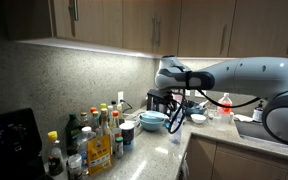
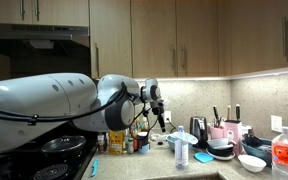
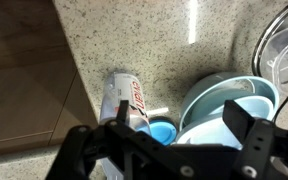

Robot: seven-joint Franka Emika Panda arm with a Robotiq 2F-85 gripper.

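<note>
In the wrist view my gripper is open, its two dark fingers wide apart. A clear bottle with red lettering (image 3: 131, 97) lies below, by the left finger. Light blue bowls (image 3: 224, 112) are nested below the right finger, which covers part of them. Exterior view 1 has the gripper (image 1: 171, 112) over the counter beside the blue bowls (image 1: 152, 117), with the bottle (image 1: 175, 133) close below. From the other side, the bottle (image 2: 181, 154) stands upright near the counter's front edge. Whether a finger touches anything cannot be told.
Several bottles and an orange-labelled carton (image 1: 99, 154) crowd the counter's left part. A black pan (image 2: 66, 149) sits on the stove. At the right are a white bowl (image 2: 252, 162) and a large orange-labelled jug (image 2: 286, 150). Bare speckled counter (image 1: 144, 160) lies in front of the bowls.
</note>
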